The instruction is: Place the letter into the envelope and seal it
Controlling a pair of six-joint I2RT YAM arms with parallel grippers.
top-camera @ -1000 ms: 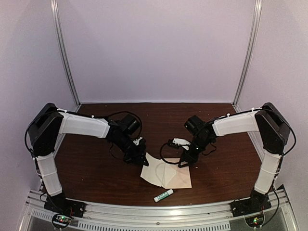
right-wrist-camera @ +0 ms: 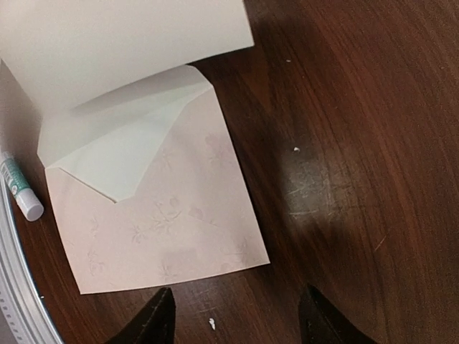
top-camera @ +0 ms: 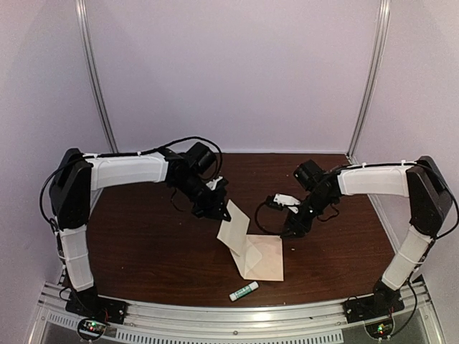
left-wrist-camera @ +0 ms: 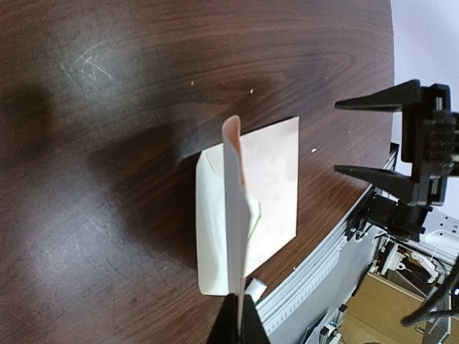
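Note:
My left gripper (top-camera: 221, 213) is shut on a sheet of paper, the letter (top-camera: 233, 224), held raised above the envelope's left side; in the left wrist view it shows nearly edge-on (left-wrist-camera: 234, 215). The pale pink envelope (top-camera: 267, 264) lies on the table with a white flap or insert (right-wrist-camera: 125, 158) on its upper part; which it is, I cannot tell for sure. My right gripper (top-camera: 290, 231) hovers just beyond the envelope's right side, fingers parted with nothing between them, as the right wrist view (right-wrist-camera: 237, 312) shows.
A glue stick (top-camera: 244, 291) lies near the front table edge, below the envelope. The dark wooden table (top-camera: 143, 251) is clear at left, back and right. Metal rails run along the front.
My left gripper has risen away from the front, lifting the paper off the table. My right gripper has drawn back to the right and up, off the envelope.

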